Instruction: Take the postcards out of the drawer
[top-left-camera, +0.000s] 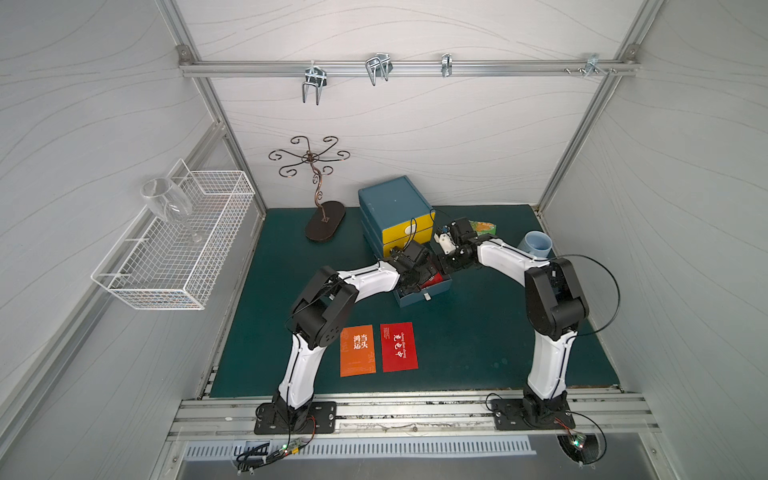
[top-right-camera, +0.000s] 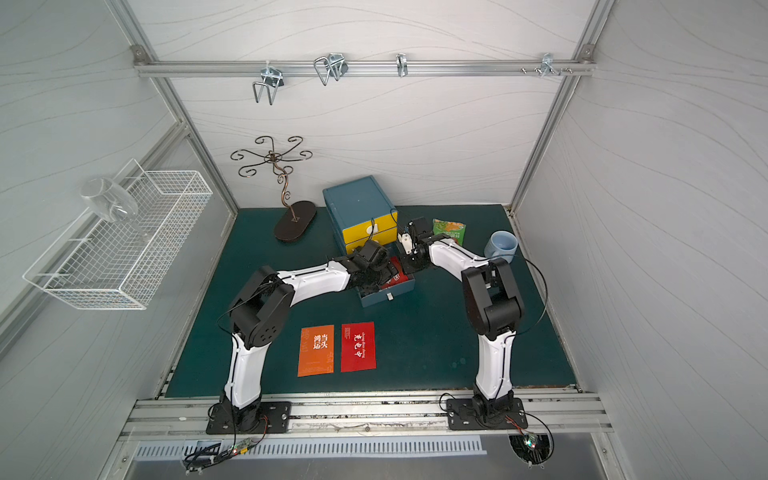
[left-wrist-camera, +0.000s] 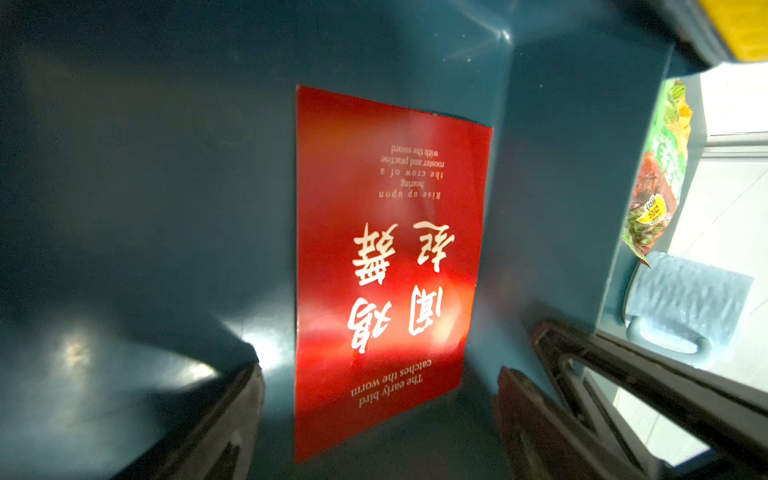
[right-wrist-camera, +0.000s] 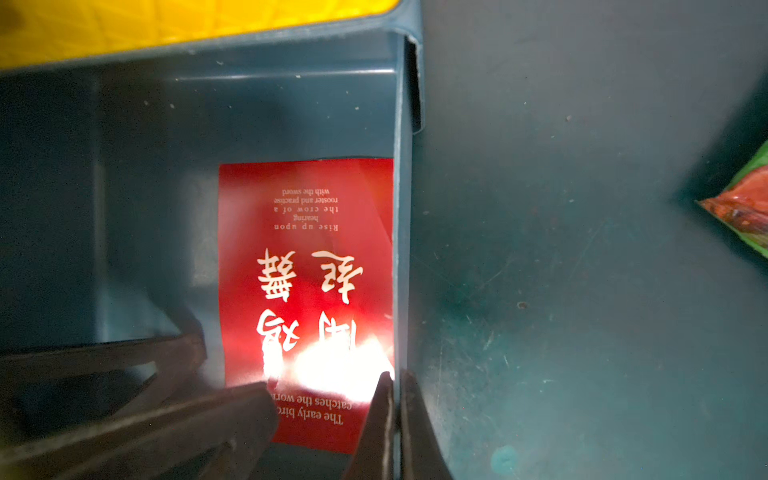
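A red postcard (left-wrist-camera: 392, 288) (right-wrist-camera: 308, 240) lies flat against the side of the pulled-out drawer (top-left-camera: 424, 294) of the blue cabinet (top-left-camera: 396, 200). My left gripper is open inside the drawer, its fingertips either side of the card's lower part, not visibly holding it. My right gripper is shut at the drawer's side wall, which runs up from its fingertips. An orange postcard (top-left-camera: 357, 349) and another red postcard (top-left-camera: 398, 346) lie on the front of the table.
A green packet (top-right-camera: 448, 231) and a blue mug (top-right-camera: 501, 244) stand at the back right. A metal stand (top-left-camera: 324, 220) is at the back left, a wire basket (top-left-camera: 184, 272) on the left wall. The front right of the table is clear.
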